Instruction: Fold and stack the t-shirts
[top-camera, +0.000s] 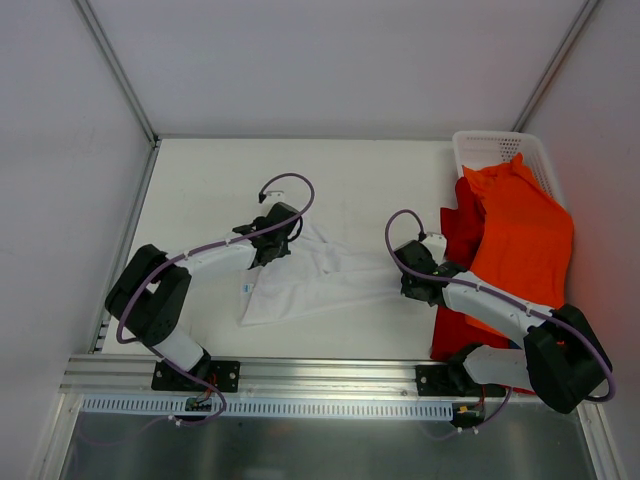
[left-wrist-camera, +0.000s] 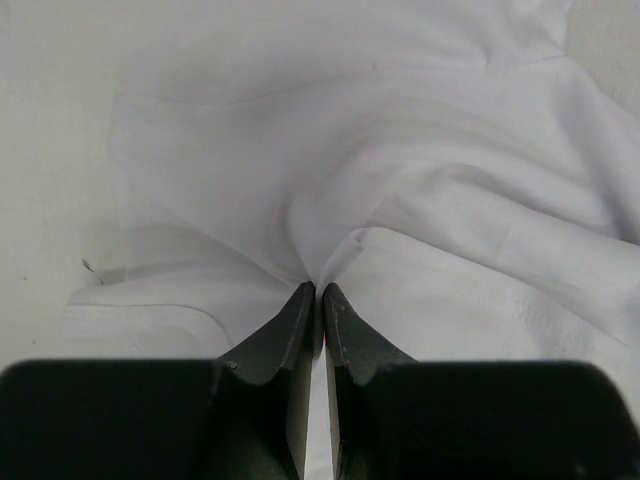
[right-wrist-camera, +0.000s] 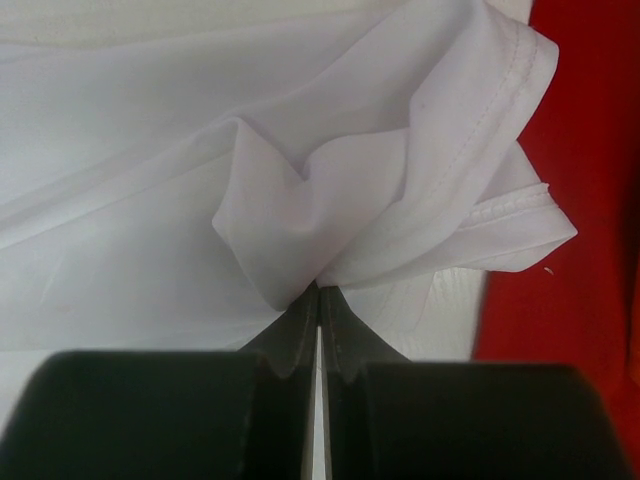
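A white T-shirt (top-camera: 315, 292) lies rumpled across the middle of the table. My left gripper is shut on a crease of its fabric at the shirt's left part, with wrinkles running into the fingertips. My right gripper is shut on a gathered fold at the shirt's right end, where a hemmed edge (right-wrist-camera: 515, 215) bends over beside the red cloth. In the top view both grippers hide the cloth directly beneath them.
At the right, red and orange shirts (top-camera: 519, 250) spill from a white plastic basket (top-camera: 483, 142) onto the table. The table (top-camera: 200, 180) is clear at the back and left. Walls enclose the sides and back.
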